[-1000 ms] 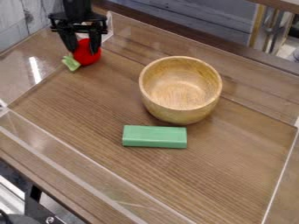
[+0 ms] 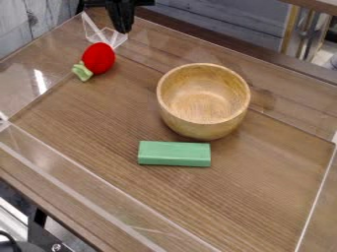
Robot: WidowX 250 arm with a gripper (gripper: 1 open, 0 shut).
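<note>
A red round object with a green end (image 2: 98, 57) lies on the wooden table near the back left. Above and behind it, at the top edge of the view, my gripper (image 2: 108, 22) is only partly in frame, apart from the red object; whether it is open or shut I cannot tell.
A large tan bowl (image 2: 203, 98) stands right of centre. A green block (image 2: 174, 154) lies in front of it. The left and front of the table are otherwise clear, and a low wall runs along the back.
My gripper has risen and moved back, away from the red object, which stays on the table in about the same place.
</note>
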